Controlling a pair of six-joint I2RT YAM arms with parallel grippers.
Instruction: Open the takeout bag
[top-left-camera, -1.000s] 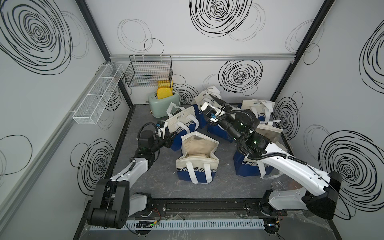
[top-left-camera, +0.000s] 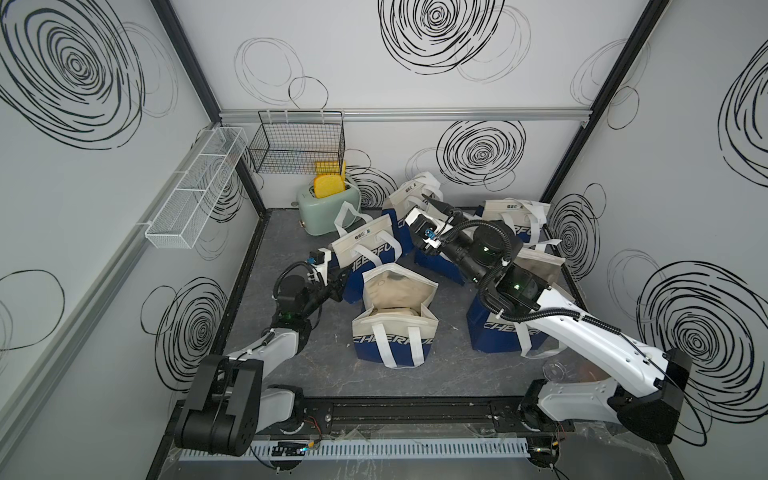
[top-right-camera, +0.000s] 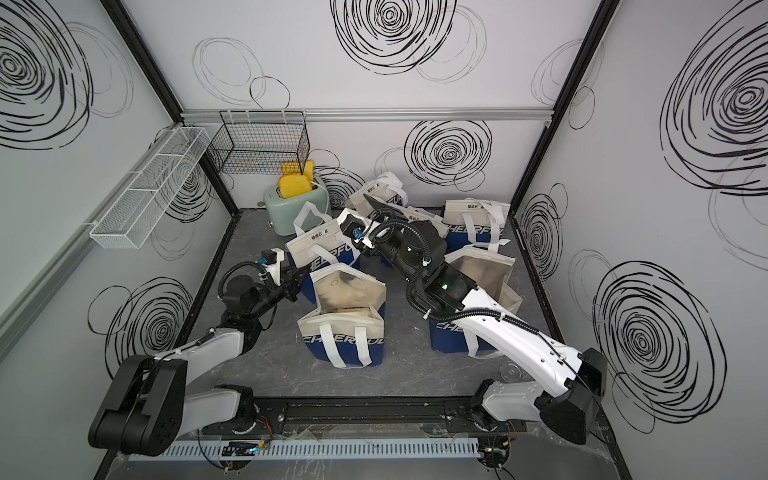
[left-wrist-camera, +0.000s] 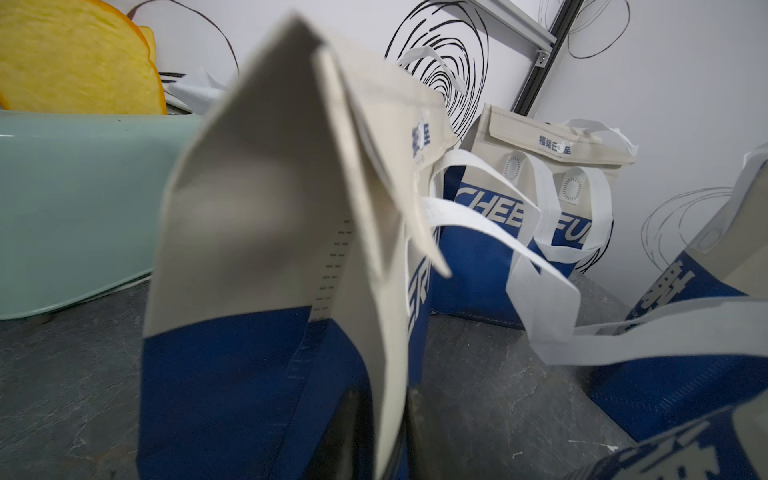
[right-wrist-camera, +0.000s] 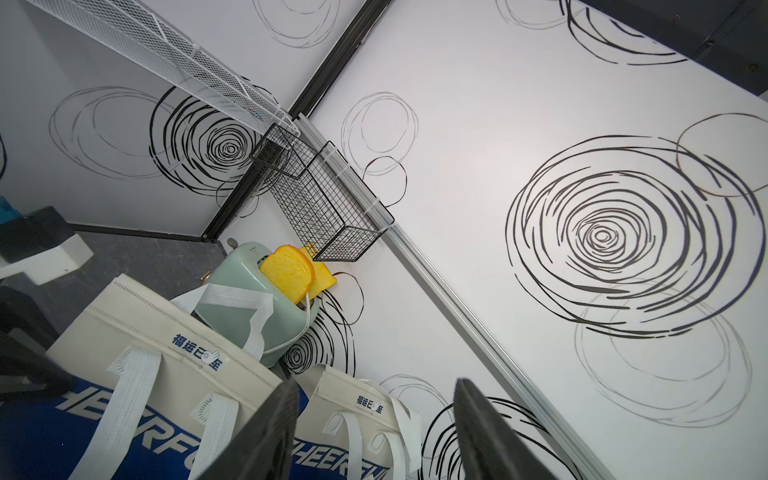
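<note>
A closed blue-and-cream takeout bag (top-left-camera: 366, 240) with white handles stands left of centre. At its left side is my left gripper; in the left wrist view the bag's folded cream edge runs down between the dark, blurred fingers, and whether they grip it I cannot tell. My right gripper is raised over the back bags, its blurred fingers apart with nothing seen between them. An opened bag (top-left-camera: 397, 288) stands at front centre, another (top-right-camera: 480, 268) at right, partly behind my right arm.
More closed bags (top-right-camera: 472, 224) crowd the back. A mint toaster (top-left-camera: 320, 212) with yellow slices stands back left, below a black wire basket (top-left-camera: 296, 144). A white rack (top-left-camera: 192, 192) hangs on the left wall. Bare table shows at front left.
My left gripper and wrist have shifted slightly beside the bag, and my right wrist has moved a little. The bags look much the same.
</note>
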